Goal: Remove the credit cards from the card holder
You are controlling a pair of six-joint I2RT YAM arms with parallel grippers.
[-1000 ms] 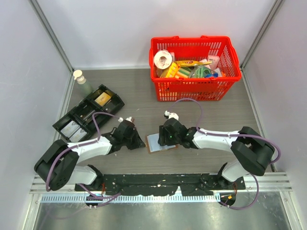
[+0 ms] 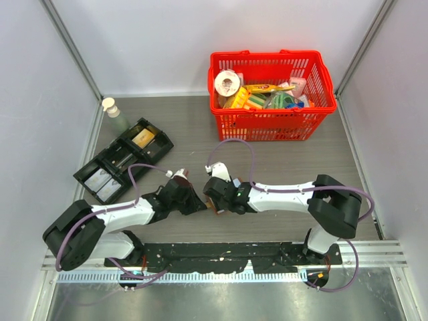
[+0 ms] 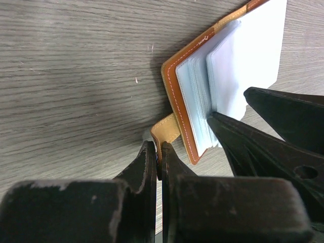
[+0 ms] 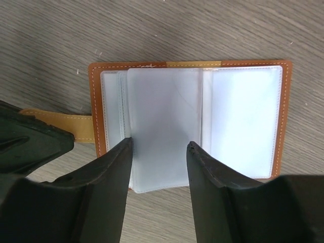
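The open brown card holder (image 4: 283, 116) lies on the table with clear plastic sleeves. My left gripper is shut on its tan strap (image 3: 167, 129) at one side. My right gripper is over the sleeves (image 4: 164, 111), its fingertips apart at the left and right edges of the top sleeve in the right wrist view. In the top view both grippers largely hide the holder.
A red basket (image 2: 314, 120) full of items stands at the back. A black compartment tray (image 2: 157, 150) and a pump bottle (image 2: 118, 120) are at the left. The table between is clear.
My right gripper has moved left over the card holder, covering more of it in the top view. My left arm has shifted slightly toward the front of the table.
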